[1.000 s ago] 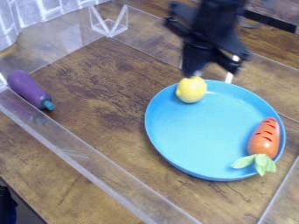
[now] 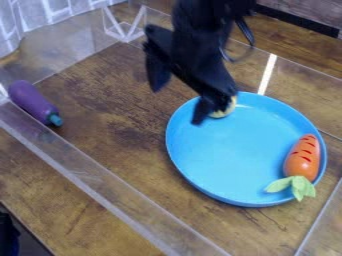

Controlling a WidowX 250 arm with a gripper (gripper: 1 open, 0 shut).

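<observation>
My gripper point(image 2: 187, 95) hangs blurred and dark at the top centre, open, its fingers reaching down over the back left of a blue plate point(image 2: 233, 166). A yellow round object point(image 2: 227, 103) on the plate is mostly hidden behind it. An orange carrot toy point(image 2: 302, 158) with a light green top lies on the plate's right side. A purple eggplant-like toy point(image 2: 32, 101) lies apart on the wooden surface at the left.
Clear plastic walls point(image 2: 83, 172) run along the left and front of the wooden surface point(image 2: 100, 120). The middle left of the surface is bare.
The gripper has come down and forward, now covering most of the yellow object. The plate, carrot and purple toy look unchanged.
</observation>
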